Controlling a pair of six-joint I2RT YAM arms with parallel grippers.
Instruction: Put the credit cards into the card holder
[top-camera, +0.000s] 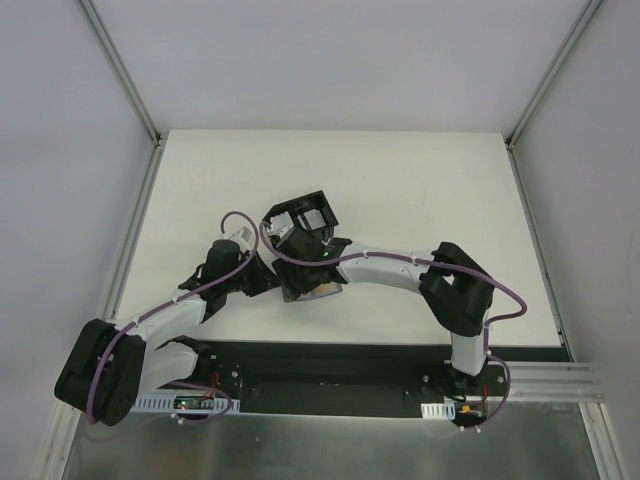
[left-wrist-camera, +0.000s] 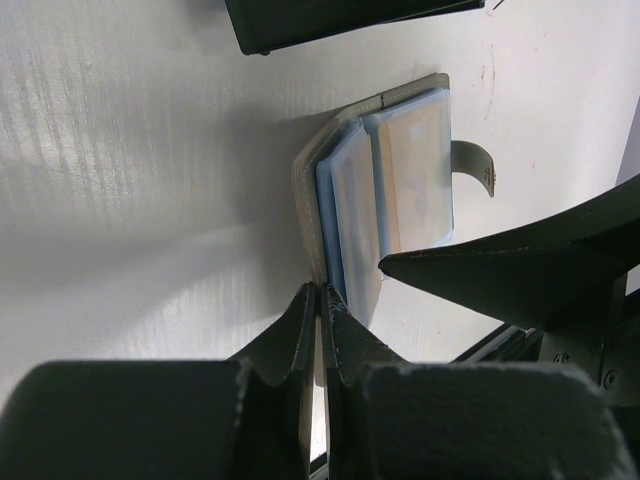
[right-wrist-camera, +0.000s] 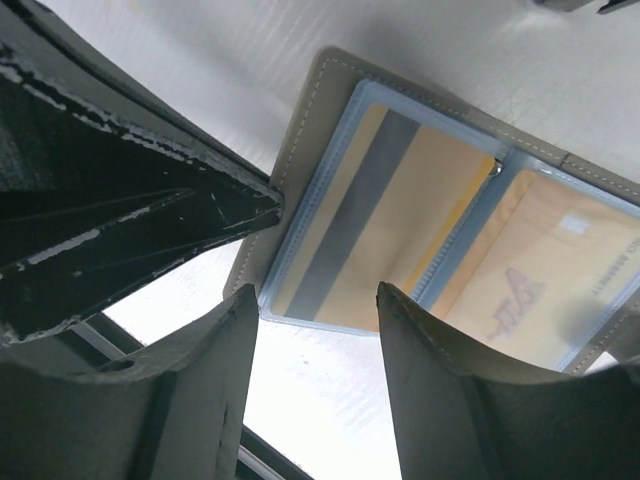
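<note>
The card holder (right-wrist-camera: 250, 255) lies open on the white table, with cards in blue-edged clear sleeves; one tan card (right-wrist-camera: 380, 220) has a dark stripe, the other sleeve holds a pale card (right-wrist-camera: 535, 270). My left gripper is shut at the holder's grey edge; whether that edge sits between its fingertips is unclear. My right gripper hovers over the striped card's sleeve, fingertips apart, nothing visible between them. In the top view both grippers hide most of the holder.
A black open box (top-camera: 322, 210) with compartments stands just behind the holder. The table's back and right areas (top-camera: 430, 180) are clear. The front edge has a dark rail.
</note>
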